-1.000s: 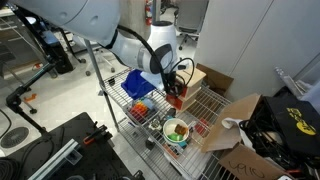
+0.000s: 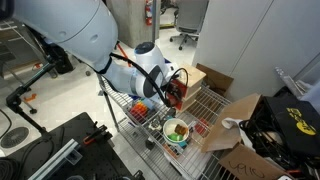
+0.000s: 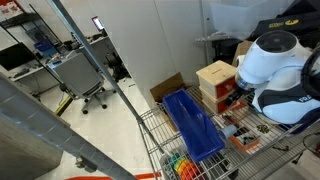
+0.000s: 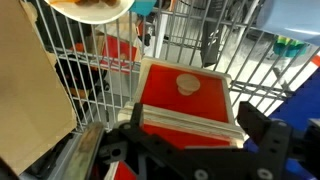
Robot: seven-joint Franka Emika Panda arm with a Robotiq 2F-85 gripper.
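Below my gripper, in the wrist view, is a box with red panels, light wooden edges and a round wooden knob. The two dark fingers stand wide apart, open, with no object gripped between them. A light wooden box stands on the wire rack in exterior view 2, beside the arm. In exterior view 1 the arm hangs over the rack, near the red front of this box; the fingertips are hard to make out there.
A blue bin lies on the rack near the box. A pale bowl sits toward the front, with small items around it. Open cardboard and a black case take up the right side.
The white arm has swung left and lower in exterior view 1, covering more of the blue bin. The bowl and the cardboard have stayed in place.
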